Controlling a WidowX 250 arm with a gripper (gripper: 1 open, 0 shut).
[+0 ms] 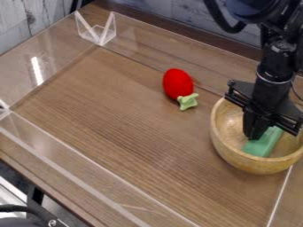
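The black robot gripper (pixel 246 124) reaches down from the right over a wooden bowl (pixel 231 158), its tips low inside near a green object (pixel 260 146); it looks shut, and whether anything thin is between the fingers is unclear. The green object lies in the right part of the bowl, partly behind the gripper.
A red object (pixel 178 82) and a small pale green piece (pixel 187 101) lie left of the bowl. A clear plastic V-shaped item (pixel 92 28) is at the back left. The left and front of the wooden surface are clear.
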